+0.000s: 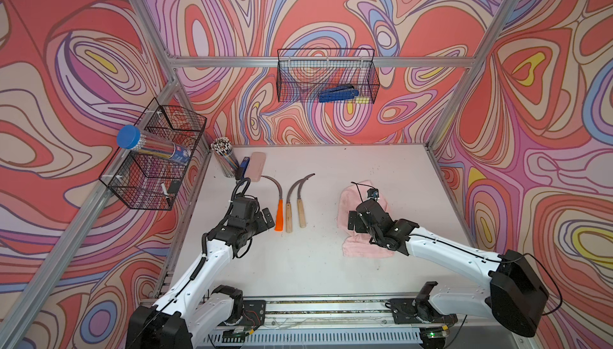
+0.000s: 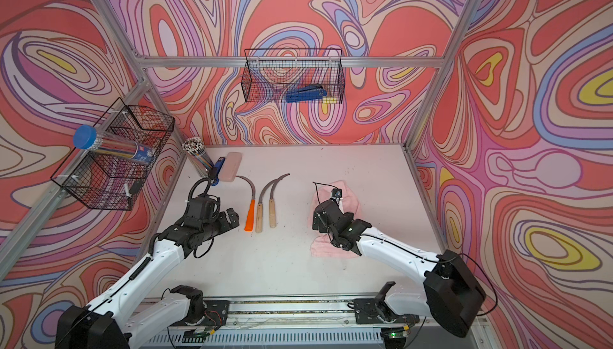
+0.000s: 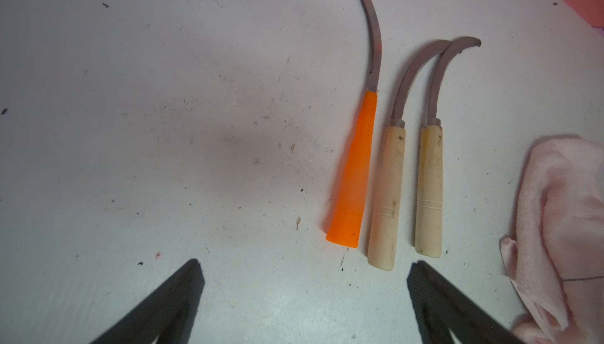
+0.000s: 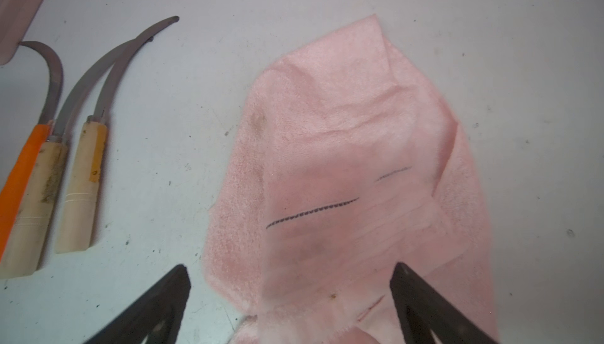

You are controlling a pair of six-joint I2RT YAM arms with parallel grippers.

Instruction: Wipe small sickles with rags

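Observation:
Three sickles lie side by side left of the table's middle: one orange-handled sickle [image 3: 355,174], a wooden-handled sickle [image 3: 387,193] and another wooden-handled sickle [image 3: 430,186] whose blade tip crosses its neighbour's. A crumpled pink rag [image 4: 327,130] lies flat to the right of them. My left gripper is open, just left of the handles in the top views, with bare table between its fingers. Over the rag, my right gripper hangs open, its fingers [image 4: 166,300] apart and nothing held. The right arm hides part of the rag in the top left view.
At the back left stand a jar of sticks [image 1: 224,156], a blue object [image 1: 242,167] and a pink block [image 1: 254,166]. Wire baskets hang on the left frame [image 1: 153,157] and back wall [image 1: 327,77]. The table's front middle is clear.

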